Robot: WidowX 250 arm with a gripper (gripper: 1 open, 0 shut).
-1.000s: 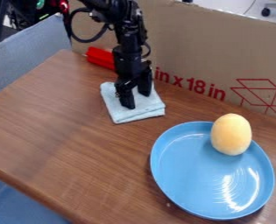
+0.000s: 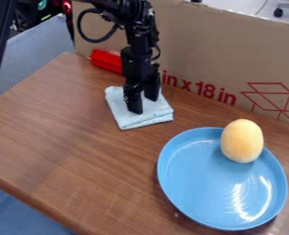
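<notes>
My black gripper (image 2: 141, 95) reaches down from the top onto a folded white cloth (image 2: 158, 116) that lies on the wooden table toward the back, left of a blue plate. Its fingertips are at the cloth's surface; whether they are open or shut on the fabric is unclear. The blue plate (image 2: 205, 198) sits at the front right, with a yellow egg-shaped object (image 2: 242, 140) on its back part.
A red object (image 2: 106, 59) lies behind the cloth, partly hidden by the arm, against a cardboard panel (image 2: 220, 60) along the back. The table's left and front-left area (image 2: 61, 138) is bare, ending at an edge.
My gripper has shifted very slightly on the cloth. The plate and the yellow object have stayed put.
</notes>
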